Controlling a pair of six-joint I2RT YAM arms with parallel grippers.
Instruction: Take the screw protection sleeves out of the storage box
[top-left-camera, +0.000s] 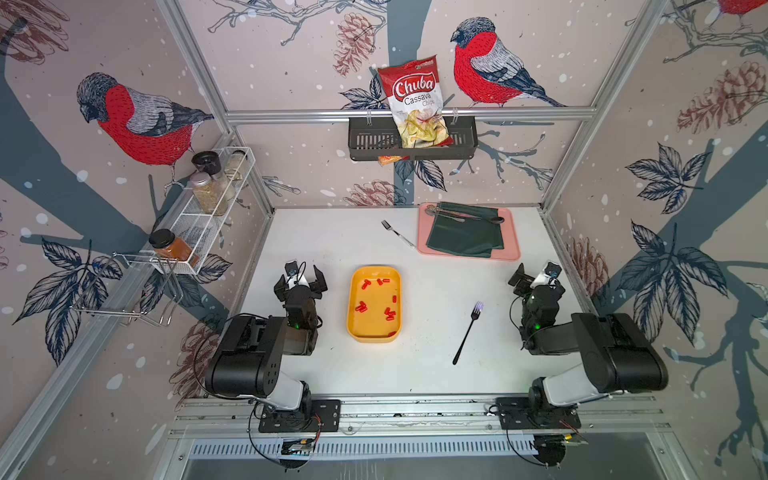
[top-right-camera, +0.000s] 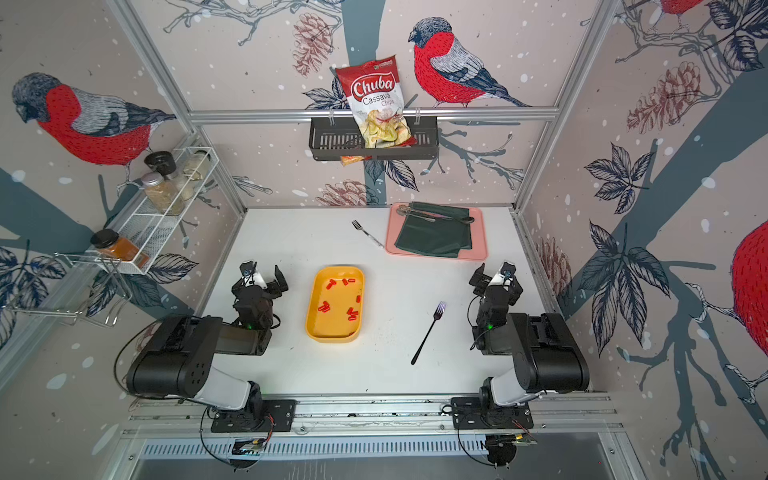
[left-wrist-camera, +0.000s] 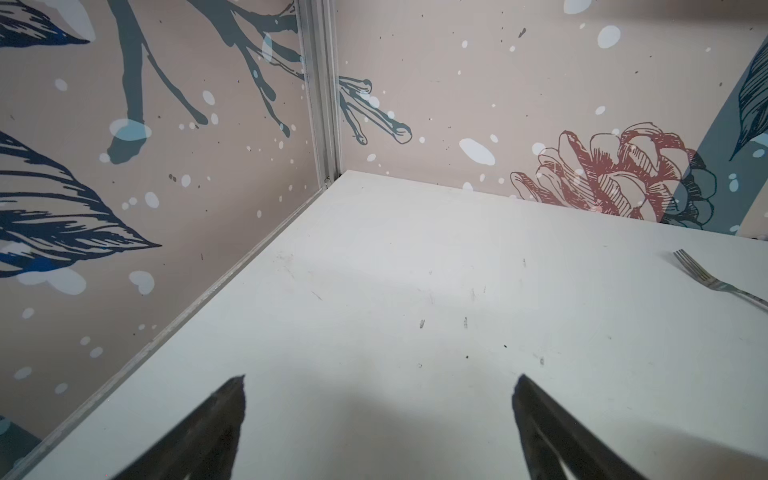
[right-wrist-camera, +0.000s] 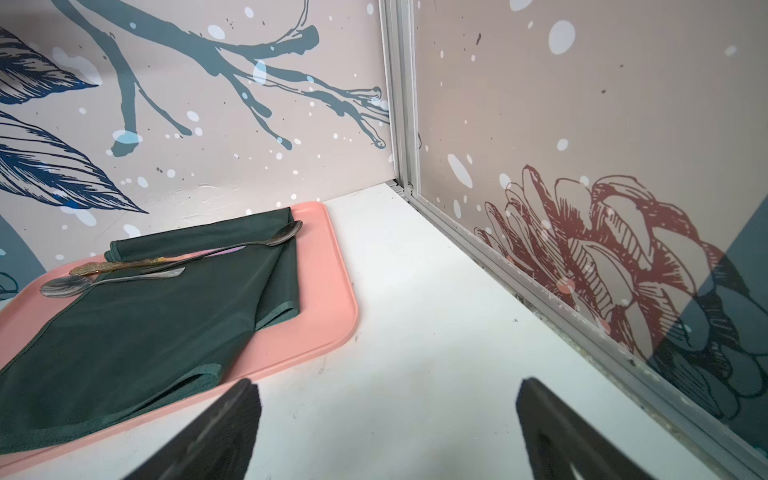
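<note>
An orange plastic box (top-left-camera: 373, 328) sits on the white table between my arms, holding several small red sleeves (top-left-camera: 361, 306), scattered across its floor in little clusters. My left gripper (top-left-camera: 301, 276) is raised just left of the box, open and empty; in the left wrist view its fingers are blurred and wide apart. My right gripper (top-right-camera: 496, 276) stands at the right side of the table, also open, with nothing between its fingers.
A dark fork (top-left-camera: 468, 332) lies right of the box, a silver fork (top-left-camera: 397, 233) behind it. A pink tray (top-left-camera: 509, 248) with green cloth and spoons is at the back right. A wire rack with jars hangs on the left wall.
</note>
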